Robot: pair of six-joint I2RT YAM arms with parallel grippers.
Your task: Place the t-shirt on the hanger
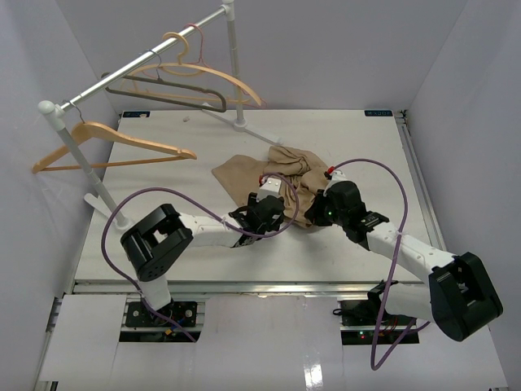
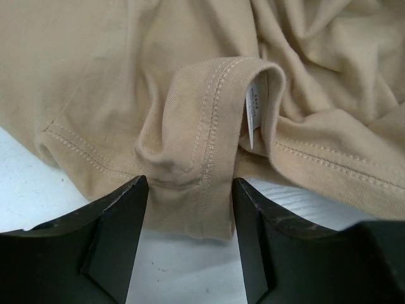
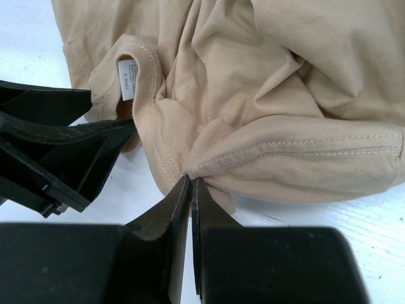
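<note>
The tan t-shirt lies crumpled on the white table. My left gripper is open over a folded, stitched band of it with a white label inside; fabric lies between its fingers. In the right wrist view my right gripper is shut on the t-shirt's stitched edge, with the left gripper's black fingers at the left. Wooden, grey and other hangers, among them a wooden hanger, hang from the rail at the upper left.
The white clothes rail stands along the table's left side. Bare table shows at the back right and along the front.
</note>
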